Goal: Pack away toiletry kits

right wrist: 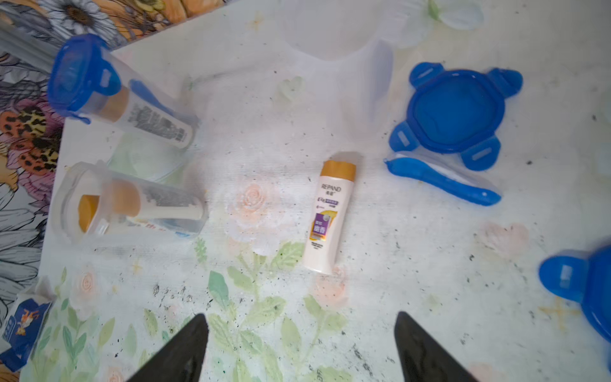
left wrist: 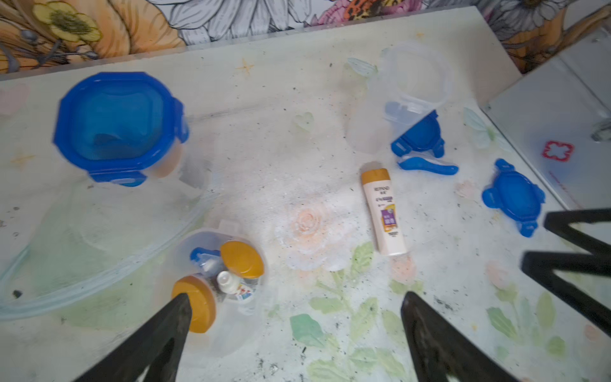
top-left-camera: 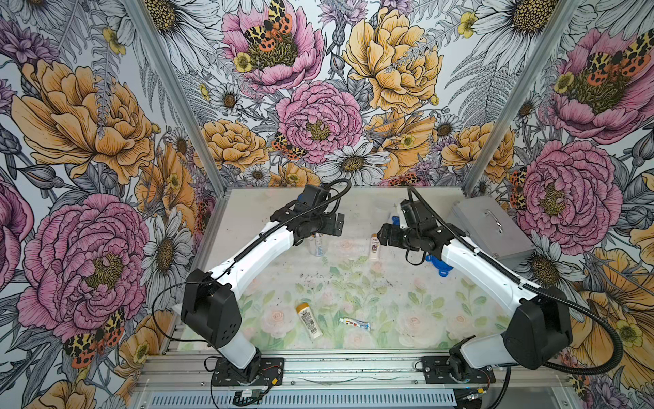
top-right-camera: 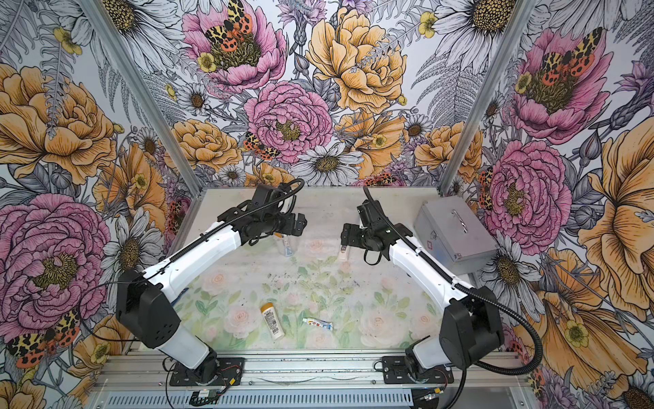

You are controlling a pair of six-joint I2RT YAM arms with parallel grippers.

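A small white bottle with an orange cap (right wrist: 328,219) lies mid-table, between and below the open fingers of my right gripper in its wrist view. An empty clear cup (left wrist: 375,117) stands behind it, with blue lids (right wrist: 455,112) and a blue toothbrush (right wrist: 439,184) beside it. My left gripper hangs open over a filled clear cup (left wrist: 210,286); a lidded cup (left wrist: 117,127) stands farther back. Another bottle (top-left-camera: 308,320) and a toothpaste tube (top-left-camera: 354,322) lie at the front of the table.
A grey metal box (top-right-camera: 456,231) sits at the back right, beside the lids. The front middle of the table is mostly clear around the loose bottle and tube.
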